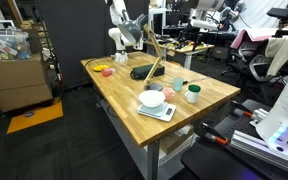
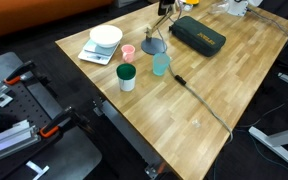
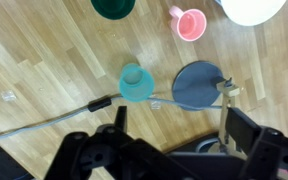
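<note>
In the wrist view my open gripper shows its two dark fingers wide apart above the table, with nothing held between them. A teal cup (image 3: pixel 136 83) stands upright just ahead of the left finger. Nearby are a pink mug (image 3: pixel 189 24), a dark green cup (image 3: pixel 113 3) and a white bowl (image 3: pixel 251 6) cut by the top edge. The round grey lamp base (image 3: pixel 196 84) lies ahead of the right finger. In exterior view 2 the green cup (image 2: pixel 126 76) has a white lower body, and the bowl (image 2: pixel 106 35) rests on a flat white device (image 2: pixel 94 53).
A black case (image 2: pixel 198 36) lies behind the lamp, and a cable (image 2: pixel 208 101) runs across the wood. The lamp's wooden arm (image 1: pixel 156 48) rises above the table. Bare tabletop (image 2: pixel 174 125) lies at the near right. Yellow and red items (image 1: pixel 102 68) sit at the far end.
</note>
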